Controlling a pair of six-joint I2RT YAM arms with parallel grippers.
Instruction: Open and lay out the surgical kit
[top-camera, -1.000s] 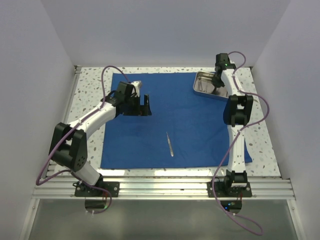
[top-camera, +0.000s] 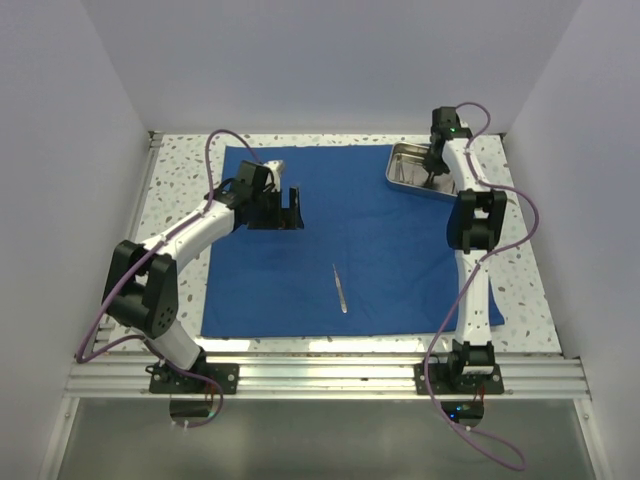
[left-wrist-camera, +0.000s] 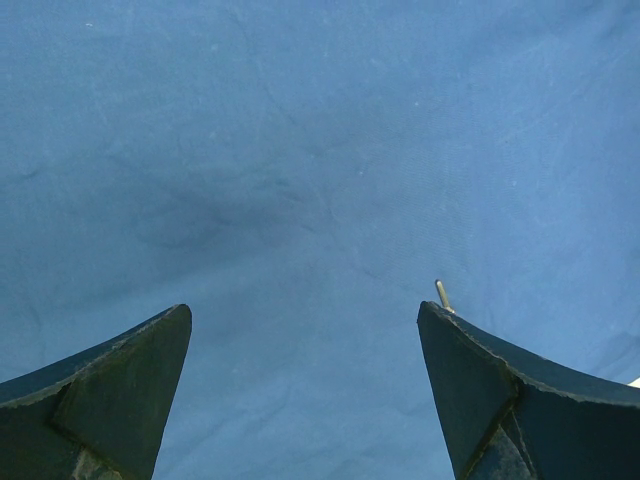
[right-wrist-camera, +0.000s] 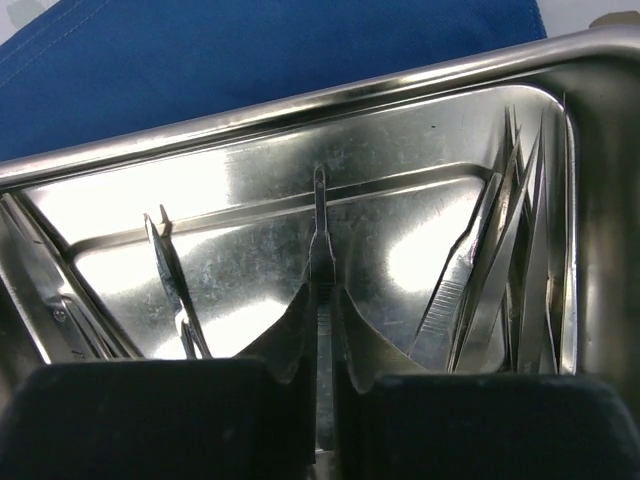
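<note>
The steel tray lies at the back right, with my right gripper over it. In the right wrist view a scalpel handle runs between the narrowly spaced fingertips of that gripper; whether they grip it is unclear. Scissors lie left of it, more instruments at the far left, and several tweezers on the right. My left gripper stands open and empty over the blue cloth. One slim steel instrument lies on the cloth.
The cloth is largely bare across its middle and left. A speckled table top shows around it, with walls at the back and sides.
My left gripper has shifted very slightly over the last second. The right gripper has moved only a little over the tray.
</note>
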